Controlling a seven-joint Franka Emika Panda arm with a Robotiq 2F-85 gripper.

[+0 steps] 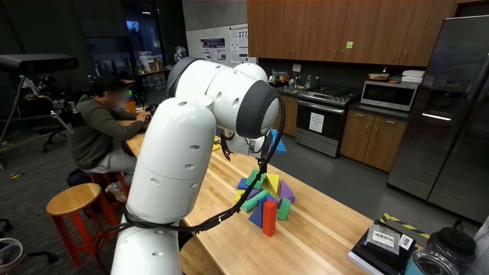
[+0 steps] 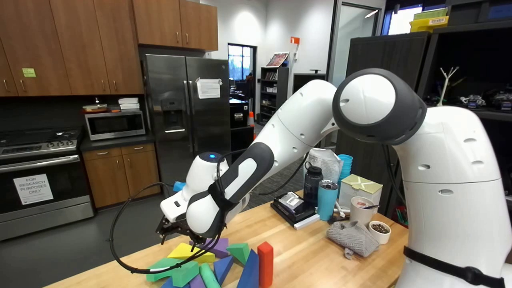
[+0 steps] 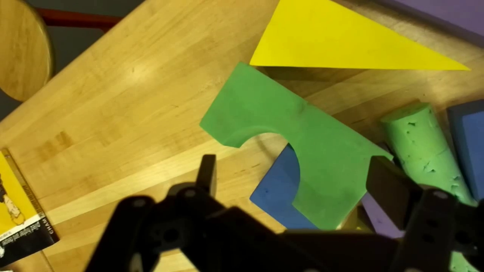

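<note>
My gripper stands open, its two dark fingers wide apart with nothing gripped between them. Beyond the gap lies a green arch-shaped block, resting on top of other blocks, with a blue block partly covered by it. The right finger overlaps the arch's right end in the wrist view; contact cannot be judged. A yellow triangular block and a green cylinder lie close by. In exterior view 2 the gripper hangs above the far-left side of the pile.
At the pile's near side a red block stands upright beside a blue triangle. Purple blocks lie at the edge. A black package and a blue tumbler occupy one table end. Bare wood surrounds the pile.
</note>
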